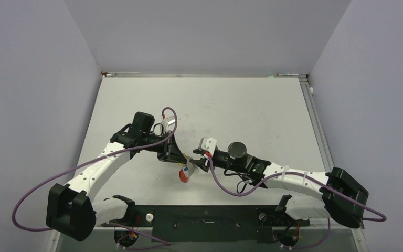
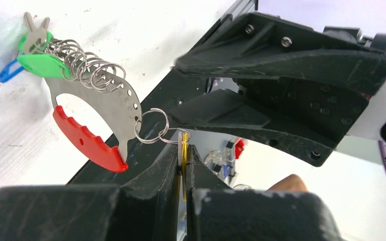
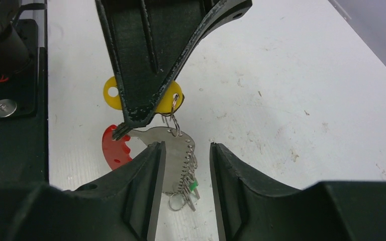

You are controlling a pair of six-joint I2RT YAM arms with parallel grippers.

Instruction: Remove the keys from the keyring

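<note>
My left gripper is shut on a yellow key, seen edge-on between its fingers in the left wrist view. Linked rings [image 2: 161, 128] join it to a metal plate [image 2: 95, 100] with a red handle [image 2: 88, 140], which hangs below. A row of rings [image 2: 85, 65] along the plate carries green [image 2: 42, 65] and blue [image 2: 10, 73] keys. My right gripper is part open beside the hanging plate, with nothing visibly held between its fingertips.
The white tabletop [image 1: 252, 110] is clear around both arms. Grey walls [image 1: 357, 105] bound the sides, and a dark panel [image 1: 202, 223] runs along the front edge.
</note>
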